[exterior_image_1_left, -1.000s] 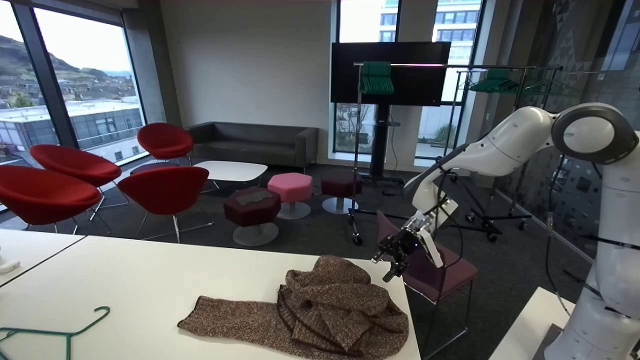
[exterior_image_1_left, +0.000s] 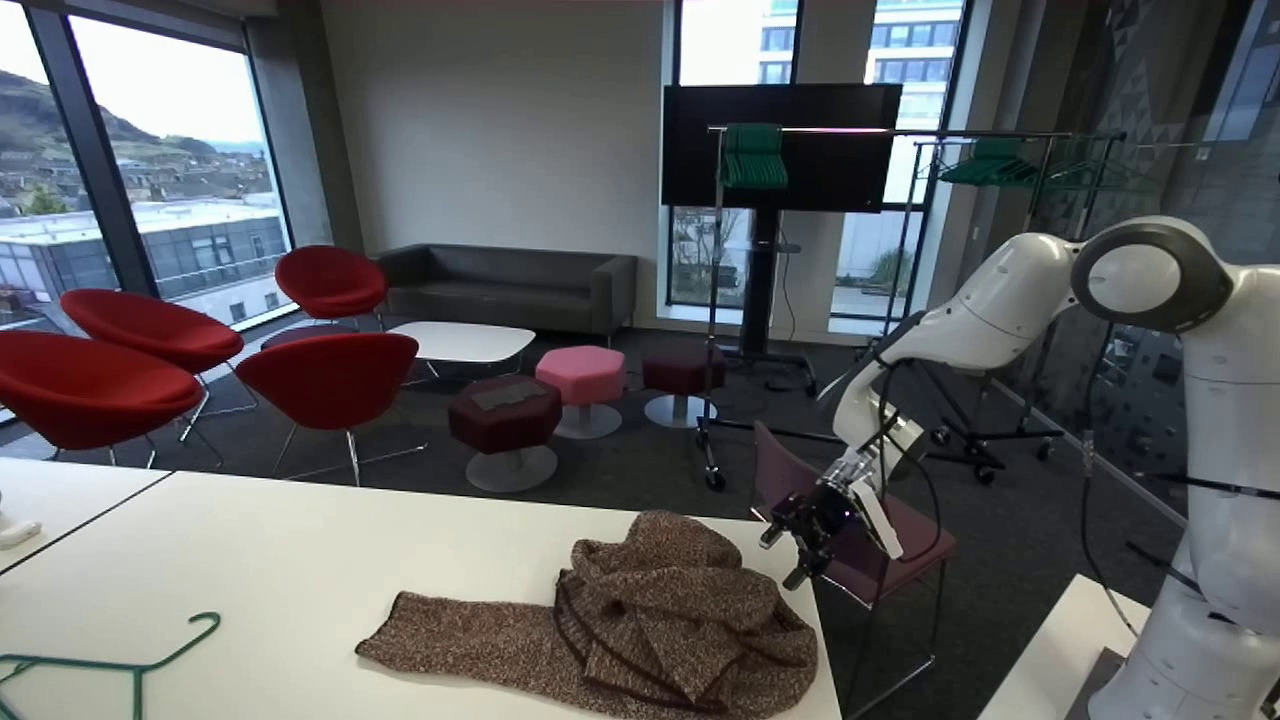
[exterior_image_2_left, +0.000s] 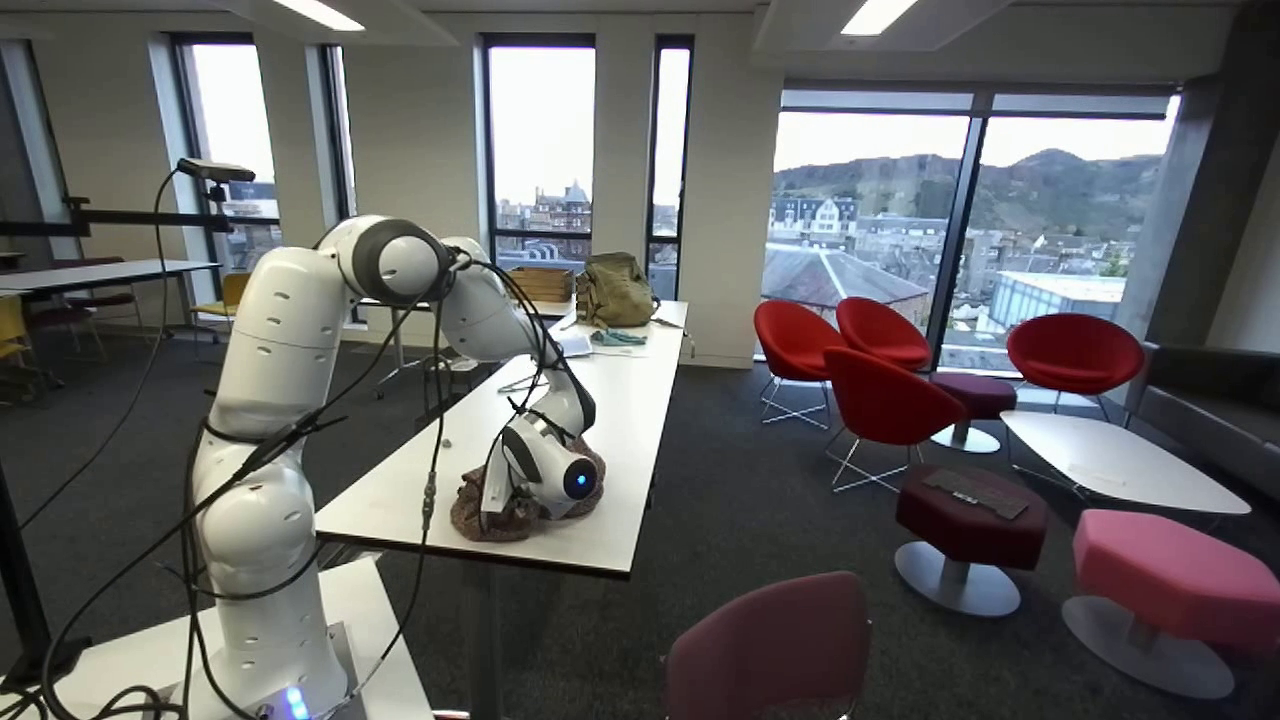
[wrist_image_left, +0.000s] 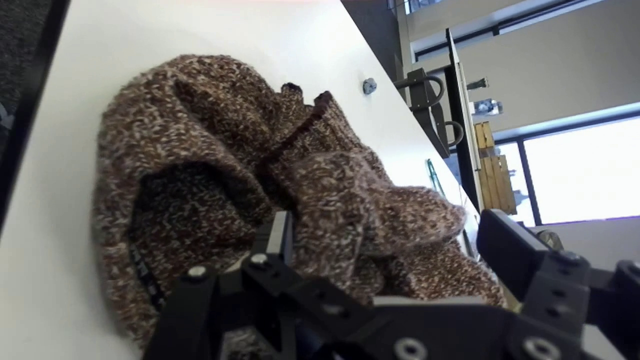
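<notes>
A brown knitted garment (exterior_image_1_left: 684, 612) lies bunched up near the end of the white table (exterior_image_1_left: 300, 528), one sleeve stretched to the left. Above its right side, close to the table's edge, my gripper (exterior_image_1_left: 786, 558) points down and to the left. In the wrist view the fingers (wrist_image_left: 279, 237) are spread wide with folds of the garment (wrist_image_left: 198, 138) visible beyond them; nothing is gripped. A green hanger (exterior_image_1_left: 138, 666) rests on the table at the lower left. From exterior view 2 the arm covers much of the garment (exterior_image_2_left: 486, 516) and hides the fingertips.
A dark red chair (exterior_image_1_left: 840, 528) stands just off the table end, behind my gripper. Farther back is a clothes rail with green hangers (exterior_image_1_left: 753, 156). A rucksack (exterior_image_2_left: 614, 292) sits at the table's far end. The tabletop's middle is mostly bare.
My gripper has dropped lower and shifted slightly right in exterior view 1, with the arm bending along. The garment and hanger have stayed in place.
</notes>
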